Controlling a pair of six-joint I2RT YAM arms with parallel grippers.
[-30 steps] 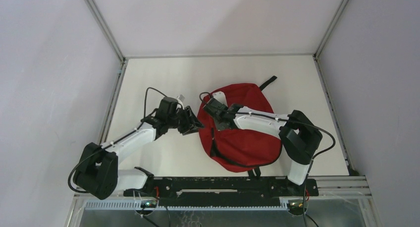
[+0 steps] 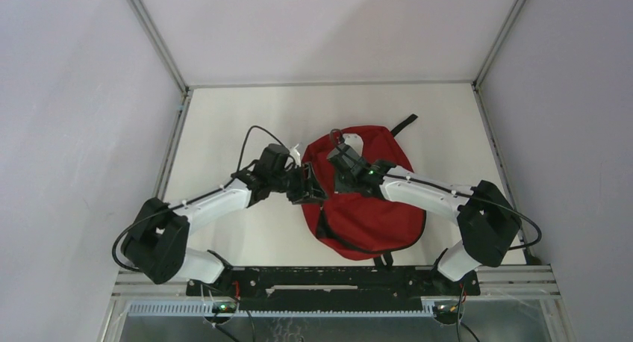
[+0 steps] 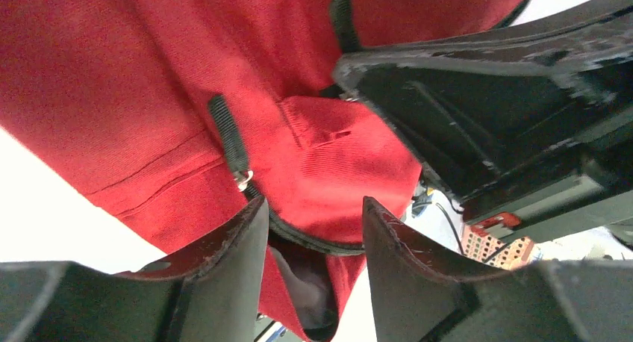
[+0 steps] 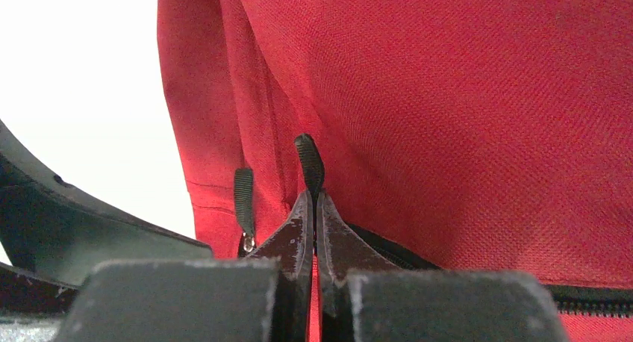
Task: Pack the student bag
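A red bag (image 2: pixel 377 215) lies on the table. In the right wrist view, my right gripper is shut, with a black zipper pull (image 4: pixel 309 159) sticking up from between its fingertips. The left wrist view shows that pull (image 3: pixel 342 17) crossing the same fingertips. A second black pull (image 3: pixel 230 137) hangs free on its metal slider. My left gripper is open over the bag's left side, its fingers apart with red cloth and black zipper (image 3: pixel 313 241) seen in the gap. I cannot tell whether they touch the cloth.
The two grippers are close together above the bag's left part. A black strap (image 2: pixel 404 124) reaches out at the bag's upper right. The white table (image 2: pixel 224 133) is clear on the left and along the back.
My left gripper has moved right, from beside the bag's left edge to over it. The right gripper has also shifted right. The bag has stayed nearly in place.
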